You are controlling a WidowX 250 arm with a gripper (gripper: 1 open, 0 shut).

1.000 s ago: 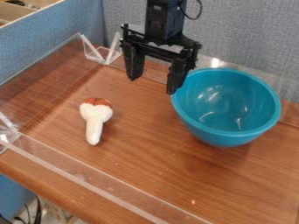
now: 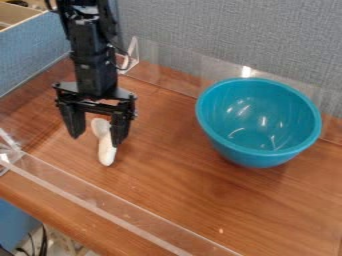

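My black gripper (image 2: 98,124) is open and low over the left part of the wooden table, its two fingers on either side of a white elongated object (image 2: 106,151). The object's upper end is hidden behind the gripper; its narrow lower part lies on the wood, pointing toward the front.
A large teal bowl (image 2: 258,140) stands on the right. Clear plastic edging runs along the table's back and front, with a grey textured wall behind and a blue padded side at the left. The wood between gripper and bowl and at the front right is clear.
The gripper has moved from above the bowl's left side down and leftward onto the white object, which now has its upper end covered.
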